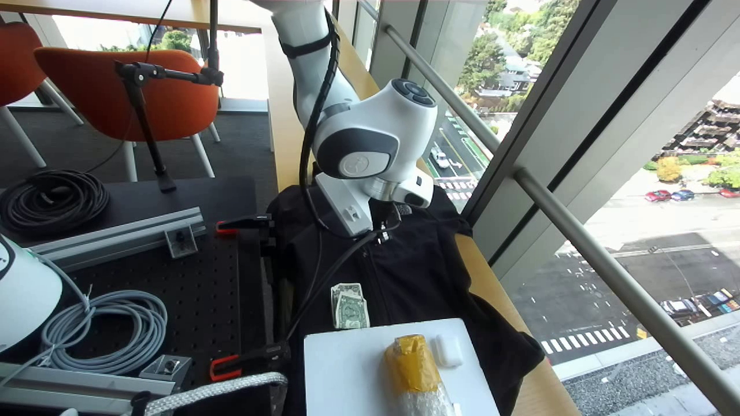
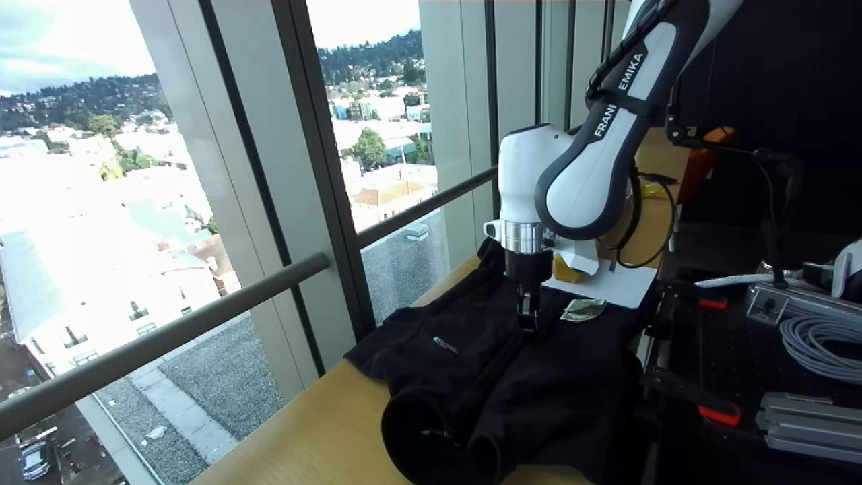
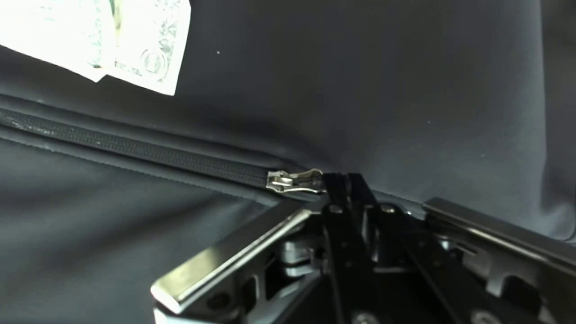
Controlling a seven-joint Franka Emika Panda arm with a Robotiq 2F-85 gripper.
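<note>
A black jacket lies spread over the wooden ledge. In the wrist view its zipper runs from the left edge to the middle, closed along the stretch to the left of the metal slider. The slider's pull tab reaches to my fingertips. My gripper is shut on that tab, close above the cloth; the tab's far end is hidden between the fingers. In exterior view 2 the gripper points straight down over the jacket's middle.
Dollar bills lie on the jacket beside the zipper. A white board carries a yellow-wrapped item and a small white object. Clamps grip the black table's edge. A window rail runs along the other side.
</note>
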